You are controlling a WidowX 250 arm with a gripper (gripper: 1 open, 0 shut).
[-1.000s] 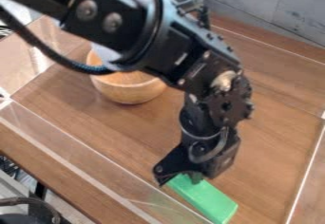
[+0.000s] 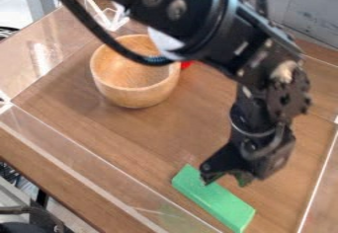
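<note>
The black arm reaches down from the top of the camera view, and its gripper point(image 2: 227, 174) hangs just over the upper part of a green rectangular block point(image 2: 222, 206). The block lies on the wooden table near the front. Whether the fingers are apart or closed, and whether anything is between them, is hard to make out. A wooden bowl point(image 2: 129, 88) stands at the upper left, partly behind the arm.
A red object point(image 2: 188, 64) is mostly hidden behind the arm by the bowl. The table point(image 2: 126, 143) is clear between bowl and block. Clear strips run along its left and right edges, and a pale wall stands at the back.
The gripper has moved right and up from the block's upper-left end, uncovering more of it. The arm's upper part has shifted right too.
</note>
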